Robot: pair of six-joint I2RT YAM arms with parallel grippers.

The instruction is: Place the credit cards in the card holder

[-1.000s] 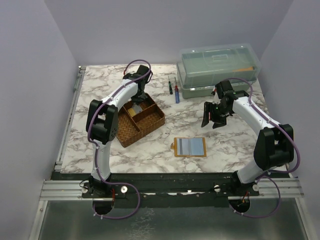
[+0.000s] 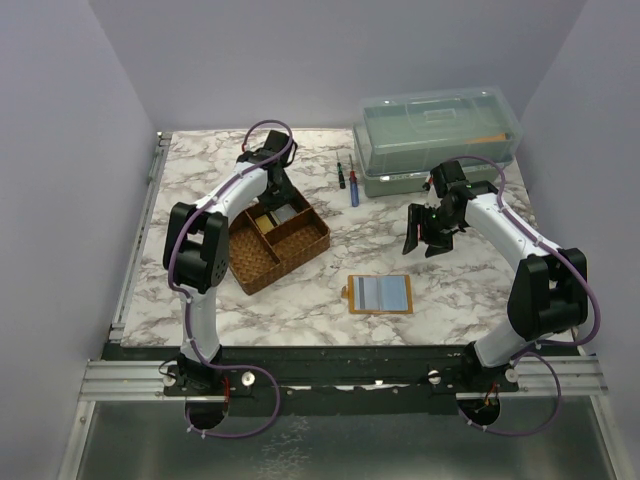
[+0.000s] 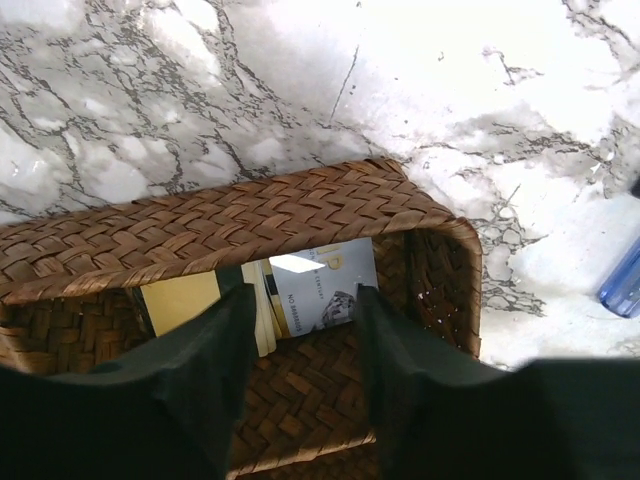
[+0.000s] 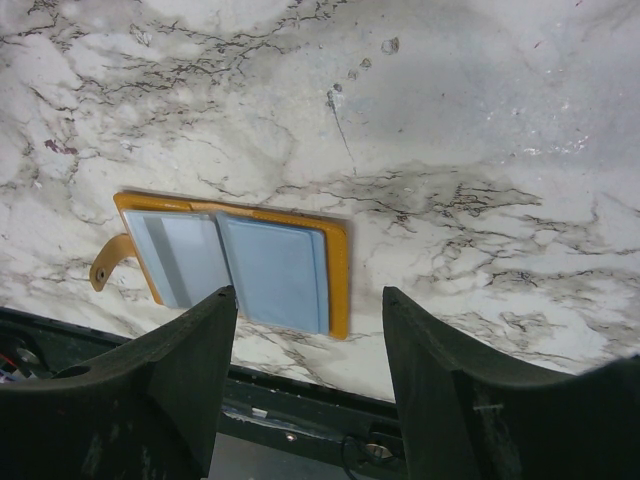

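In the far compartment of the woven basket lie a silver-white card and, to its left, a yellow card with a cream edge beside it. My left gripper is over that compartment, fingers parted and nothing visible between them; their tips overlap the cards in its wrist view. The open card holder, tan-edged with pale blue and whitish pockets and a strap at its left, lies flat on the table. Above and behind it hovers my right gripper, open and empty.
Behind the holder stands a lidded clear green box. Two screwdrivers, one with a blue handle and one with a dark handle, lie between box and basket. The marble surface around the holder is clear.
My left gripper has shifted slightly leftward and toward the front over the basket, and more of the silver-white card shows beside it. The right arm and the card holder have stayed still.
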